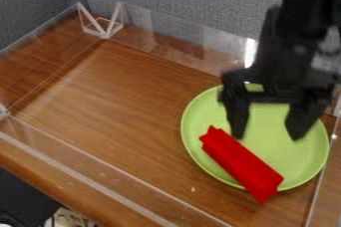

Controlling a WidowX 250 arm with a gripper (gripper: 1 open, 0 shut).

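Observation:
My black gripper hangs over the right part of the green plate, open and blurred, its fingers spread apart. On the plate lies a long red object, angled from upper left to lower right, its lower end at the plate's rim. It is below and in front of my fingers.
The wooden table is clear on the left and middle. A clear corner brace sits at the back left corner, near the grey wall. Clear panels edge the table.

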